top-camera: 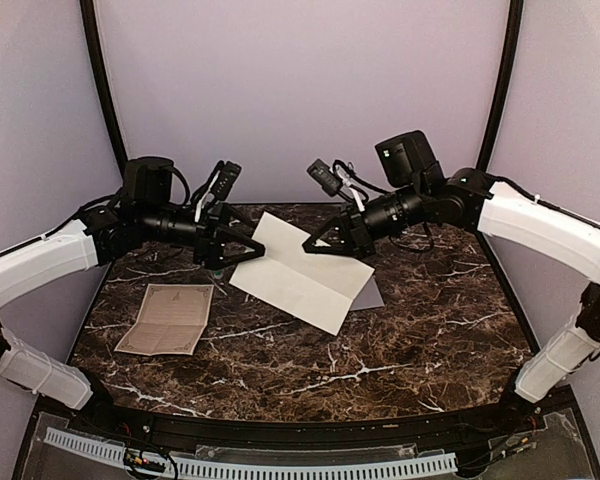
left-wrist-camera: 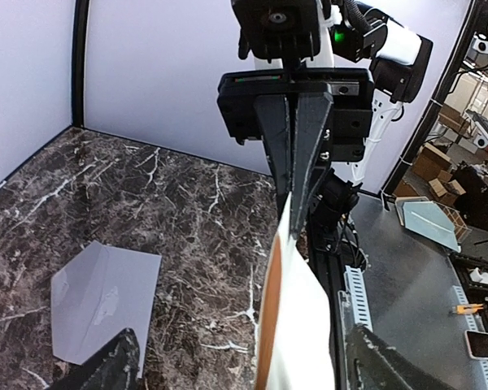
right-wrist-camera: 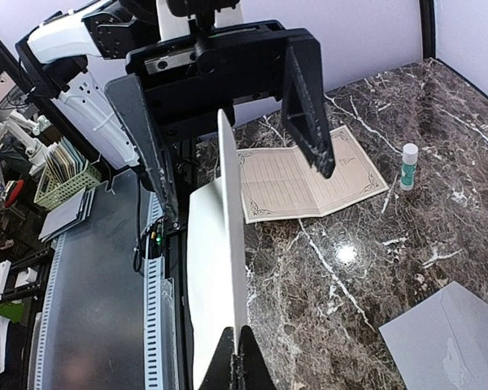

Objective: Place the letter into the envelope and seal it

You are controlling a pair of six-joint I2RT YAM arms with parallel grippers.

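A creased sheet (top-camera: 302, 275), cream on its face toward the top camera and brownish on part of its other side, hangs above the table. Its edge is pinched by my right gripper, whose fingers are closed together. My left gripper is open, its fingers standing on either side of the sheet's left edge without visibly gripping it. A grey envelope (left-wrist-camera: 106, 301) lies on the table, partly hidden behind the sheet from above. At the left, a printed tan letter (top-camera: 167, 320) with a fold lies flat.
Upright behind the printed letter stands a glue stick (right-wrist-camera: 408, 168). The dark marbled table (top-camera: 280, 375) is bare toward the front and on the right side. Pale walls enclose the back and sides.
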